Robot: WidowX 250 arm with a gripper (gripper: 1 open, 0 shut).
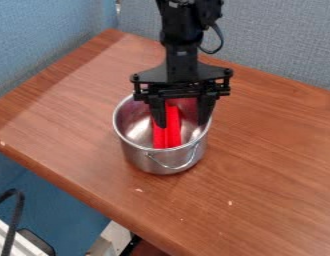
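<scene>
A steel pot [144, 152] with a wire handle stands on the wooden table. Inside it is a red object [167, 135], upright or leaning, partly hidden. The black gripper [181, 105] is over the pot, its fingers reaching down at the rim around the top of the red object; whether they grip it is unclear.
Bare wooden table [261, 180] surrounds the pot, widest to the right. The table's left edge runs diagonally near the lower left, with cables and equipment below it. Padded blue-grey walls stand behind and left.
</scene>
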